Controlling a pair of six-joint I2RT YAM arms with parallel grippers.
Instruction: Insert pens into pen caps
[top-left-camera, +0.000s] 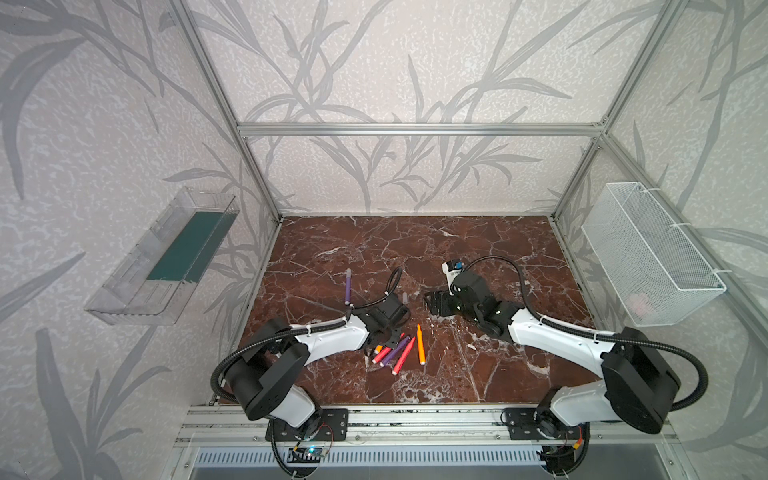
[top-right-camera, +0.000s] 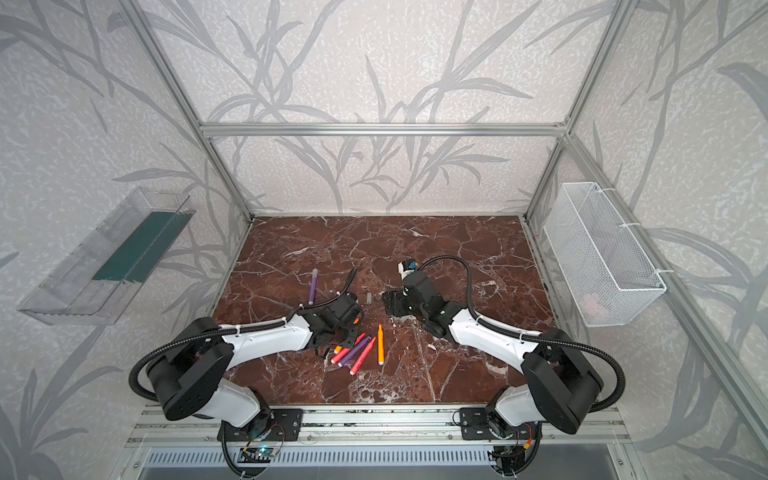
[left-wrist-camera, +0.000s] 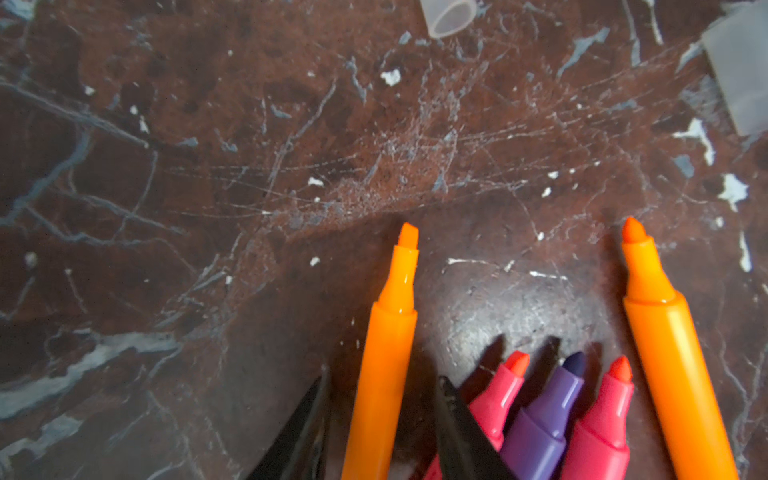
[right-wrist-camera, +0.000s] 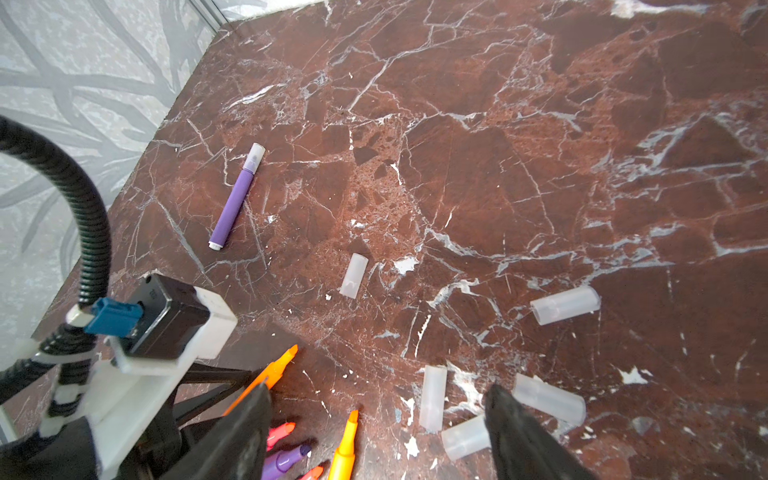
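In the left wrist view, my left gripper is low with its open fingers either side of an uncapped orange pen (left-wrist-camera: 384, 360); pink (left-wrist-camera: 600, 432) and purple (left-wrist-camera: 540, 432) pens and a second orange one (left-wrist-camera: 672, 360) lie to its right. My right gripper hangs part open above several loose translucent caps, among them one upright in that view (right-wrist-camera: 433, 400) and another farther right (right-wrist-camera: 564, 305); nothing shows held in it. A capped purple pen (right-wrist-camera: 232, 204) lies apart at the back left.
Wire baskets hang on the left (top-left-camera: 128, 296) and right (top-left-camera: 648, 256) walls. The back of the marble table (top-left-camera: 400, 240) is otherwise clear. The left arm reaches over the pens at the front centre.
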